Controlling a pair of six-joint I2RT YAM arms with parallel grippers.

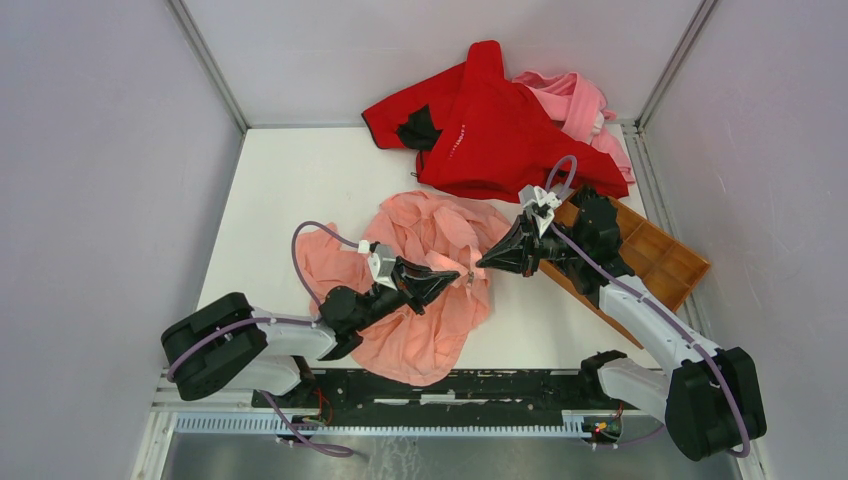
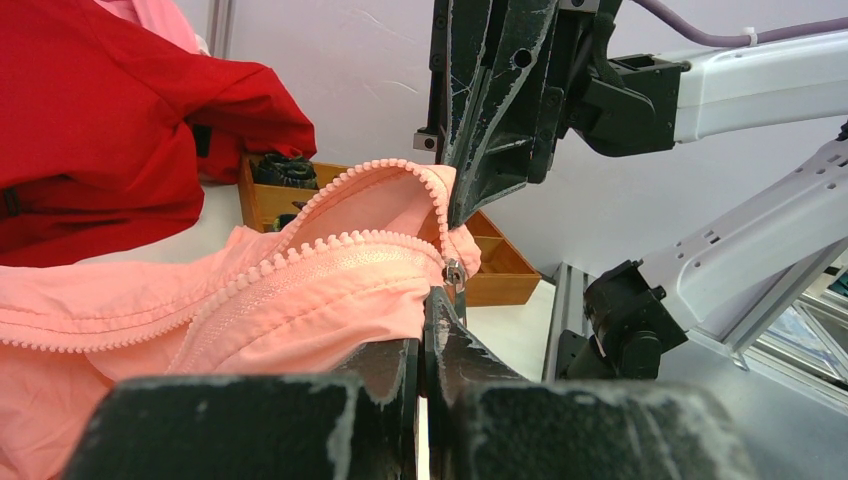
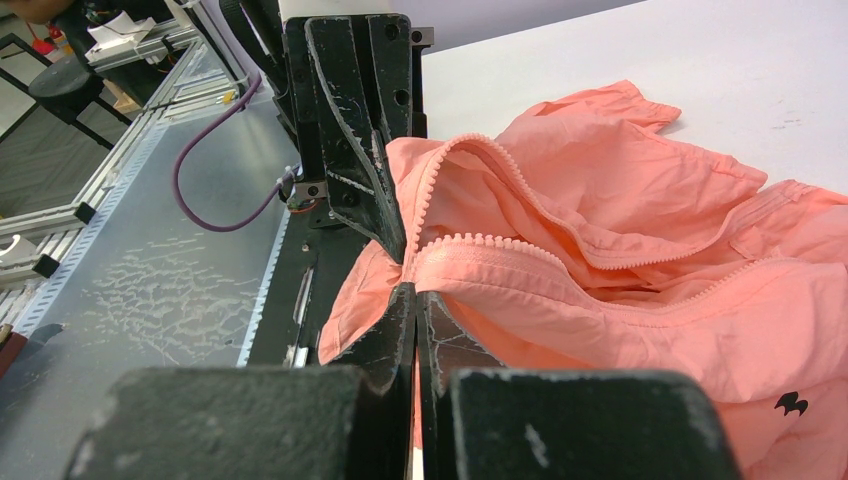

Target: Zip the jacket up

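The salmon-pink jacket (image 1: 420,345) lies in folds at the table's front, its toothed zipper edges apart in the left wrist view. A metal zipper slider (image 2: 455,272) hangs where those edges meet, close to both sets of fingertips. My left gripper (image 1: 458,274) is shut on the jacket's front edge, holding the cloth raised. Opposite it, my right gripper (image 1: 479,264) is shut at the other raised zipper edge, with thin cloth at its tips. In the right wrist view the zipper teeth (image 3: 490,240) curve away from the tips; the slider is hidden there.
A red jacket (image 1: 500,130) and a pink garment (image 1: 575,100) lie at the back. The wooden box (image 1: 660,250) stands at the right, under and beside my right arm. Bare table (image 1: 285,175) shows at the back left.
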